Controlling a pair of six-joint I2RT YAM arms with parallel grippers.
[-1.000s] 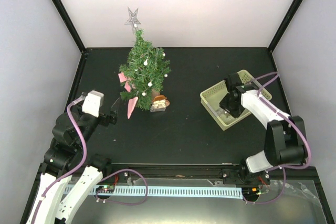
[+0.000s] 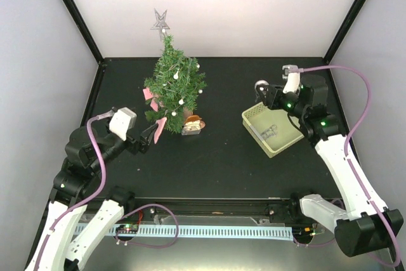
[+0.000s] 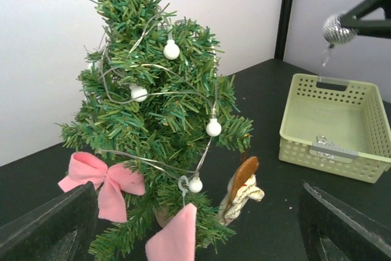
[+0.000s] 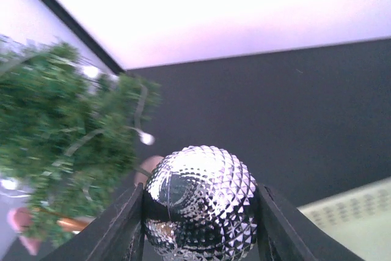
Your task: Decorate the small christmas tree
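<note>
The small green Christmas tree (image 2: 174,80) stands left of centre, hung with a string of white bulbs, pink bows (image 3: 105,186) and a silver star (image 2: 160,21) at its tip. My right gripper (image 2: 262,92) is raised above the basket's far left corner, its fingers closed around a shiny silver ball (image 4: 200,203). In the left wrist view, the ball (image 3: 339,30) hangs clear of everything below. My left gripper (image 2: 147,141) stands open just front-left of the tree, nothing between its fingers. A pink bow (image 3: 174,236) on the lower branches shows between those fingers, farther off.
A pale yellow-green basket (image 2: 246,122) sits on the right with small silvery pieces (image 2: 270,131) inside. A brown and white ornament (image 2: 193,124) is at the tree's foot. Between tree and basket the black table (image 2: 219,96) is clear.
My right gripper has risen out of the basket with the silver ball and swung up and left. The left gripper has shifted slightly right, closer to the tree, with its fingers spread wider.
</note>
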